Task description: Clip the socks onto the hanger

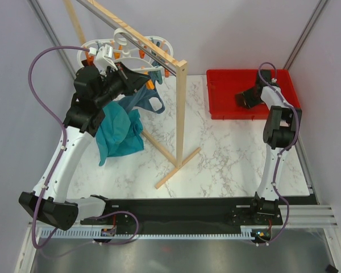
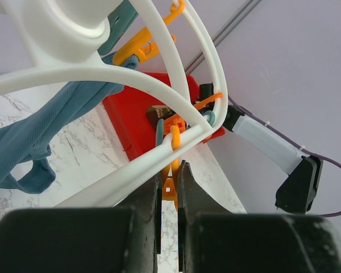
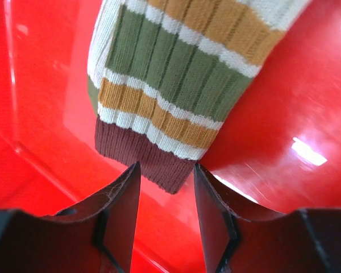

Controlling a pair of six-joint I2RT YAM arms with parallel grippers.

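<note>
A ribbed striped sock (image 3: 159, 85), green, orange and white with a dark brown end, lies in the red bin (image 1: 223, 94). My right gripper is over that brown end, part open, one fingertip at each side of it; nothing is clamped. From the top, my right gripper (image 1: 248, 101) covers much of the sock. On the left, a white hanger (image 2: 199, 133) with orange clips hangs from a wooden stand. My left gripper is shut on an orange clip (image 2: 175, 142) at the hanger's rim. A blue-grey face mask (image 2: 62, 108) hangs from another clip.
A teal cloth (image 1: 119, 133) hangs below the hanger. The stand's wooden post (image 1: 181, 114) and its splayed feet rise between the hanger and the bin. The marble tabletop (image 1: 233, 159) in front of the bin is clear.
</note>
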